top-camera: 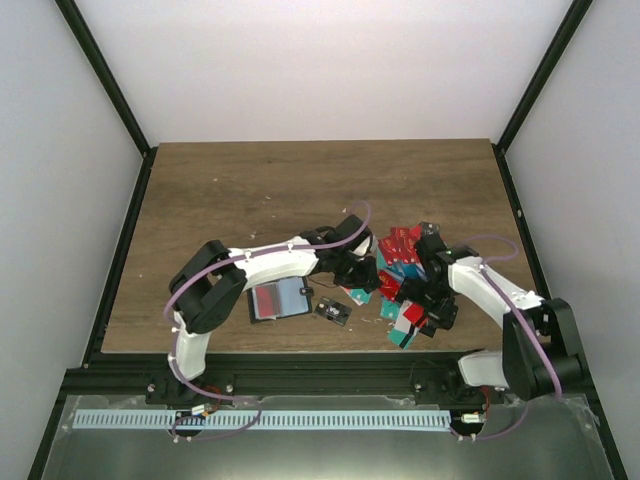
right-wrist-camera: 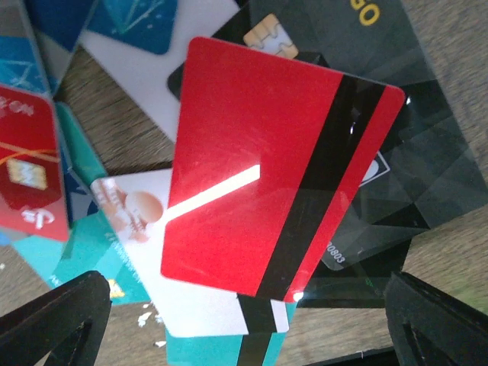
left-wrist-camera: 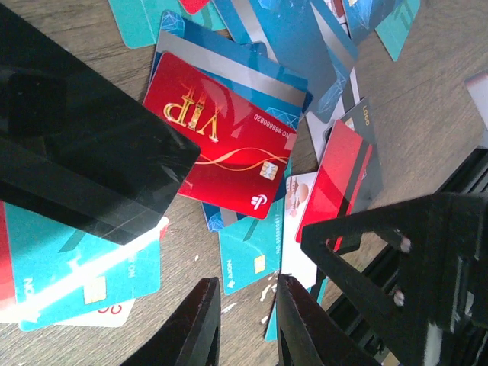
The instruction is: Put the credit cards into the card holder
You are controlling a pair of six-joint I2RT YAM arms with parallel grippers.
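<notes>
The card holder (top-camera: 279, 300), a dark-edged flat case with red and pale blue inside, lies on the table in the top view. My left gripper is partly open above the cards at the pile's left side, nothing between its fingertips. Ahead of it lie a red card (left-wrist-camera: 221, 137) and a teal card (left-wrist-camera: 254, 248). A large dark glossy card (left-wrist-camera: 91, 145) covers part of the left wrist view; what it rests on is unclear. Open, my right gripper straddles a red card with a black stripe (right-wrist-camera: 252, 164), which overlaps white and dark cards.
A dark card (top-camera: 332, 311) lies alone beside the holder. Blue cards (left-wrist-camera: 236, 65) overlap at the top of the left wrist view. The two grippers are close together, with the right one's dark body (left-wrist-camera: 427, 259) at lower right. The table's rear is clear.
</notes>
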